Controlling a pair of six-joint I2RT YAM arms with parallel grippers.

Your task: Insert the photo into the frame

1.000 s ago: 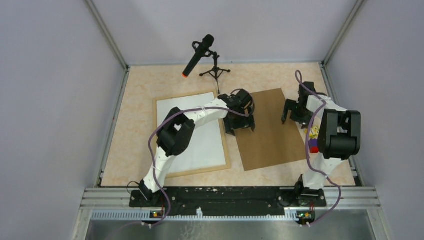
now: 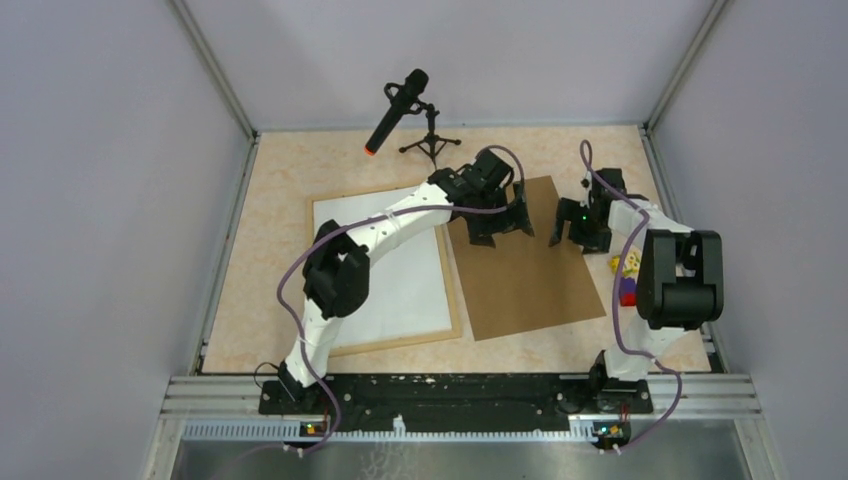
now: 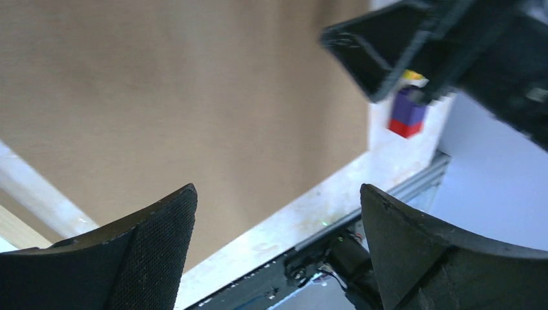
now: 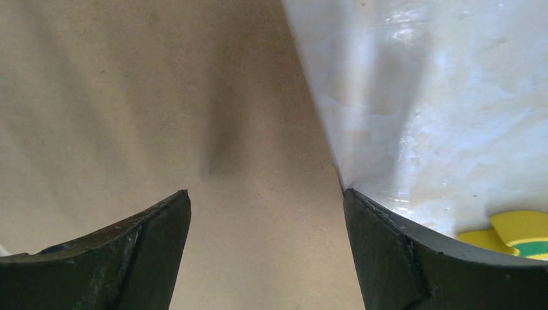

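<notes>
A large plain brown sheet (image 2: pixel 530 285), its face blank, lies flat on the table right of the wooden frame (image 2: pixel 452 305). A white panel (image 2: pixel 405 285) fills the frame. Whether the brown sheet is the photo's back cannot be told. Over the sheet's upper left part, my left gripper (image 2: pixel 505 238) hangs open and empty, clear of the surface in the left wrist view. My right gripper has its fingers apart, low over the sheet's right edge. One of its fingertips (image 4: pixel 354 201) appears to meet that edge; nothing is clamped between them.
Close to the sheet's right side sit a yellow toy (image 2: pixel 630 262) and a purple and red block (image 2: pixel 628 292). A microphone on a small tripod (image 2: pixel 431 138) stands at the back. Left of the frame, the table (image 2: pixel 265 250) is bare.
My right gripper has edged left too, while the left one has risen and moved right.
</notes>
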